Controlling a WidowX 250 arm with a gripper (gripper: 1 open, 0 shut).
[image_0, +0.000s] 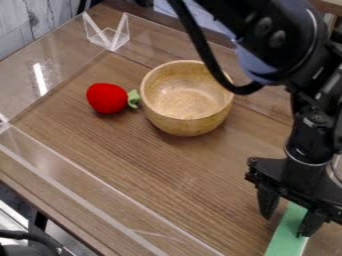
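My black gripper (286, 208) is low at the right, open, over a long green object (285, 243) that lies at the bottom right and runs beneath its fingers. The top end of the green object is partly hidden by the gripper. A wooden bowl (187, 110) stands at the upper middle of the wooden table (134, 170). A red tomato-like item (107, 98) with a green top lies just left of the bowl.
A small clear plastic piece (107, 32) sits at the upper left. The middle and lower left of the table are clear. The table's left edge runs along the lower left corner.
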